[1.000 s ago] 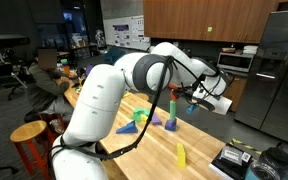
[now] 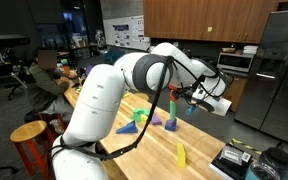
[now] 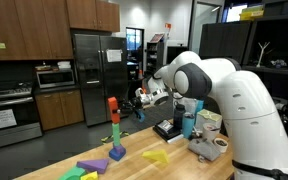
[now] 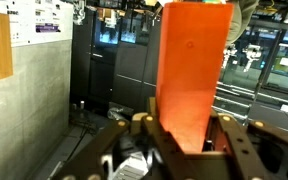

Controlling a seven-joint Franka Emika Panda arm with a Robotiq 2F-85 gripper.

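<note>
An orange block fills the middle of the wrist view, with my gripper shut on its lower part. In exterior view 2 the orange block stands upright right above a green block. Below the green block is a blue block on the table. Whether the orange block rests on the green one cannot be told. Exterior view 1 shows the green block and blue block as a column, its top partly hidden by my arm.
Yellow, purple and other coloured pieces lie around the column. A black box and several containers stand at one table edge. The wooden table has bare room between the pieces.
</note>
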